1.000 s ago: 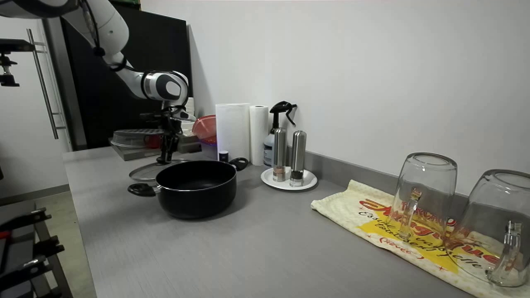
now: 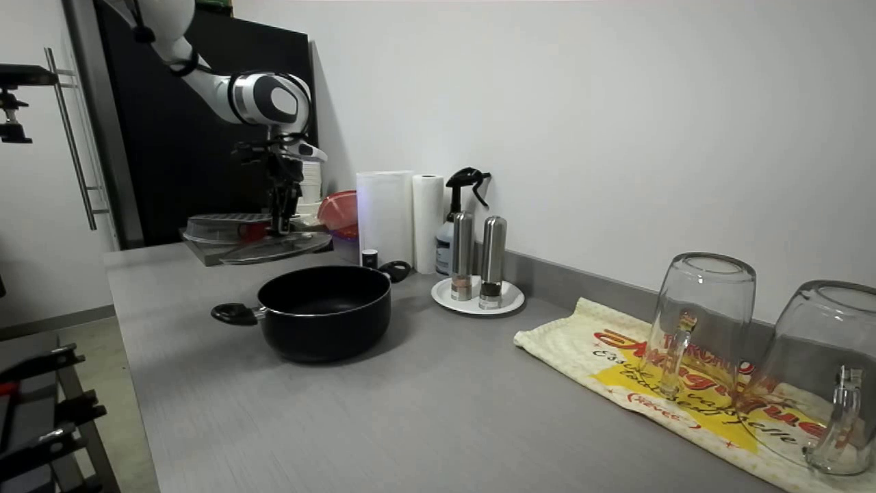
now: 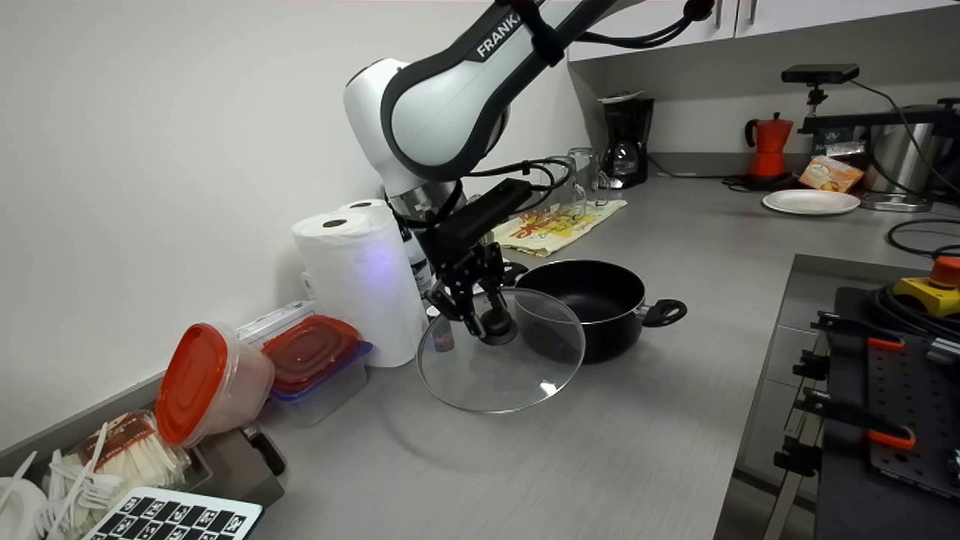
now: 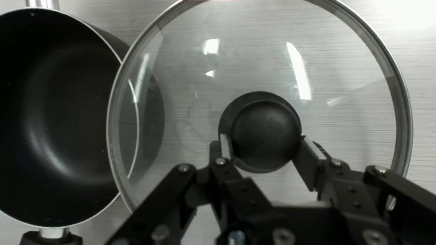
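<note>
A clear glass lid [image 3: 486,382] with a metal rim hangs above the counter, slightly tilted. My gripper is shut on the lid's round black knob [image 4: 265,130], one finger at each side of it. In the first exterior view the lid [image 2: 279,248] is behind the black pot [image 2: 328,329], held up by the gripper [image 2: 281,226]. The pot [image 4: 69,122] stands uncovered and empty on the counter, left of the lid in the wrist view. There, the lid's edge overlaps the pot's rim from above.
Paper towel rolls [image 2: 384,218], a spray bottle [image 2: 444,246] and two grinders on a white plate [image 2: 509,300] stand along the wall. Plastic containers [image 3: 315,378] sit near the lid. Glass mugs [image 2: 702,329] rest on a cloth [image 2: 591,345]. The counter in front of the pot is clear.
My arm has risen, and the lid has come up with it from low near the counter behind the pot. The pot has stayed in place.
</note>
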